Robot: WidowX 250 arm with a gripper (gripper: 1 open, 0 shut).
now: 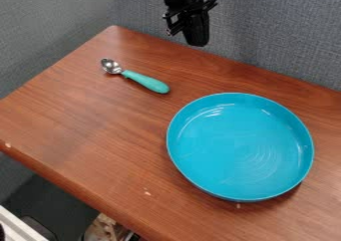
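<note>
My black gripper (190,22) hangs at the top centre, above the back edge of the wooden table (94,145); whether its fingers are open or shut is unclear. An ice cream scoop with a metal head and teal handle (144,80) lies on the left part of the table, below and left of the gripper. A large turquoise plate (240,145) rests on the right part of the table, apart from the scoop.
Grey padded walls (266,36) stand behind and to the left of the table. The front left of the tabletop is clear. A dark gap with some clutter shows beyond the near edge at the bottom left.
</note>
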